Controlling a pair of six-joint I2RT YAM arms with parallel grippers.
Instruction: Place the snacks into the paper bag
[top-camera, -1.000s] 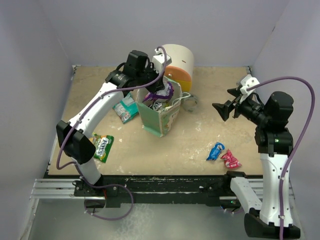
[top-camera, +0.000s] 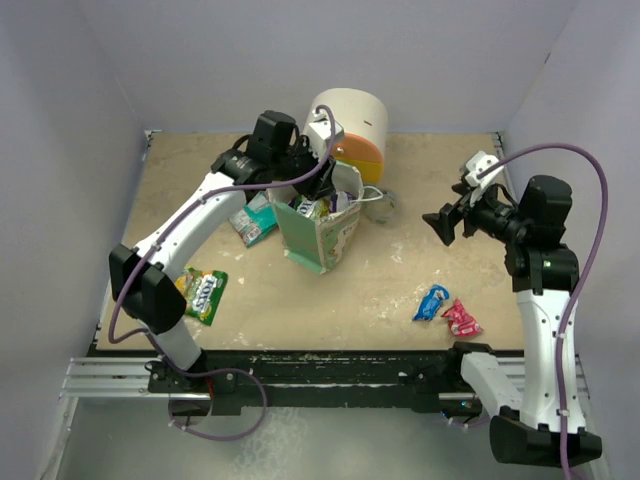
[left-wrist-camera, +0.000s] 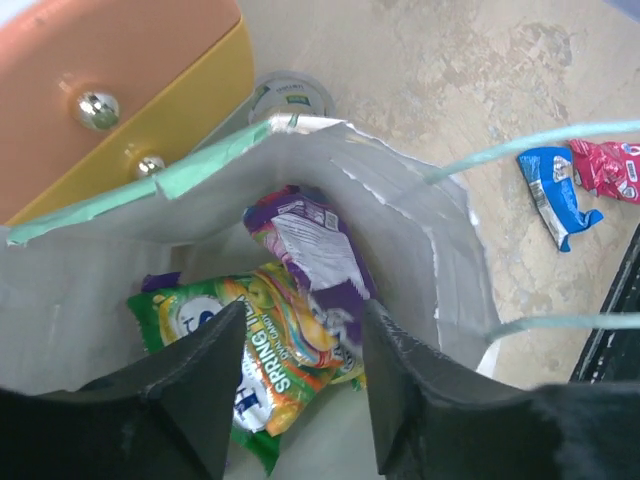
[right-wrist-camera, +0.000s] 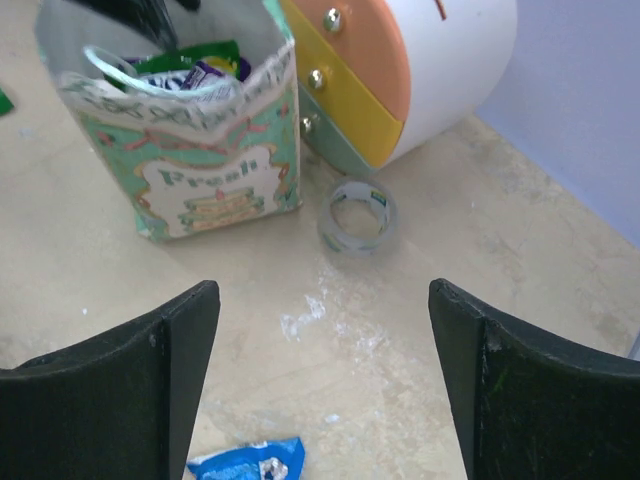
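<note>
My left gripper hangs over the mouth of the paper bag (top-camera: 318, 240), its fingers apart with nothing held. Inside the bag lie a purple pack (left-wrist-camera: 310, 250) and a green-orange pack (left-wrist-camera: 270, 360). A blue pack (top-camera: 432, 302) and a pink pack (top-camera: 462, 320) lie at the front right of the table, a teal pack (top-camera: 252, 220) left of the bag, and a green pack (top-camera: 205, 295) at the front left. My right gripper (top-camera: 446, 225) stands open over the right side of the table, empty.
A white cylinder with orange and yellow end (top-camera: 350, 125) stands behind the bag, with a tape roll (right-wrist-camera: 357, 215) beside it. The table's middle front is clear. A cord handle (left-wrist-camera: 540, 137) crosses near the left gripper.
The purple pack that was at the bag's top under my left gripper has sunk down inside, away from the fingers. The right arm has shifted slightly left.
</note>
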